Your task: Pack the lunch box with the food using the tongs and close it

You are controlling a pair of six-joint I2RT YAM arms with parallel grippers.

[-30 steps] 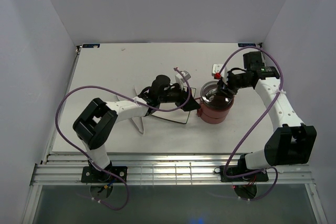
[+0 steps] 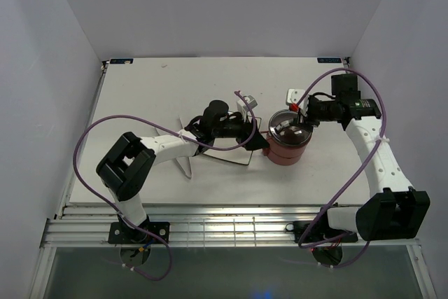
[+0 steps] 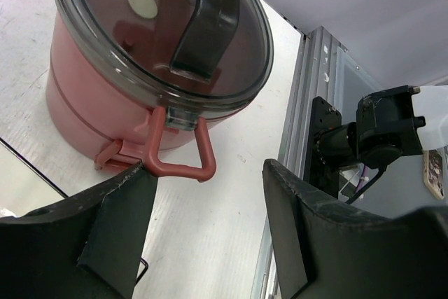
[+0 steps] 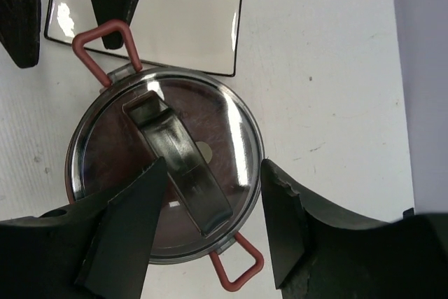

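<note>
The lunch box (image 2: pixel 286 150) is a round, reddish pot with a clear dark lid (image 4: pixel 112 131), a metallic bar handle (image 4: pixel 185 162) across the lid and red loop handles at its sides. In the left wrist view, my left gripper is open, its fingers spread to either side of the near loop handle (image 3: pixel 180 171), apparently not gripping it. My right gripper is over the lid, also open. In the right wrist view the bar handle lies between and beneath its fingers; contact cannot be told.
A pale, dark-edged tray (image 4: pixel 185 15) lies close by the pot, partly under the left arm. Something white with narrow, pointed ends is further left. The table's far side and the right front of the table (image 2: pixel 315 187) are clear.
My right arm has shifted slightly right and toward the front, its gripper staying over the lid. The left arm and the pot look almost unmoved.
</note>
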